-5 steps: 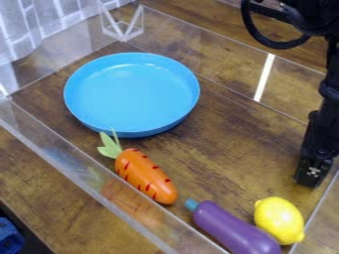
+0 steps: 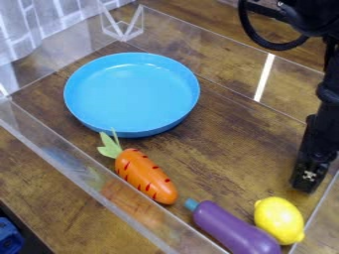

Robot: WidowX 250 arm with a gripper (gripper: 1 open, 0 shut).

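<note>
A black gripper [image 2: 307,174] hangs low at the right edge of the board, above and behind the yellow lemon [image 2: 279,220]; its fingers are dark and hard to make out, with no object visible between them. Left of the lemon lies a purple eggplant [image 2: 233,230]. An orange carrot [image 2: 145,175] with a green top rests at the lower left. A blue plate [image 2: 131,91] sits at the upper left.
Clear raised walls [image 2: 54,149] border the wooden surface [image 2: 225,129]. The middle of that surface is free between the plate, the carrot and the gripper.
The gripper has shifted very slightly; the objects lie where they were.
</note>
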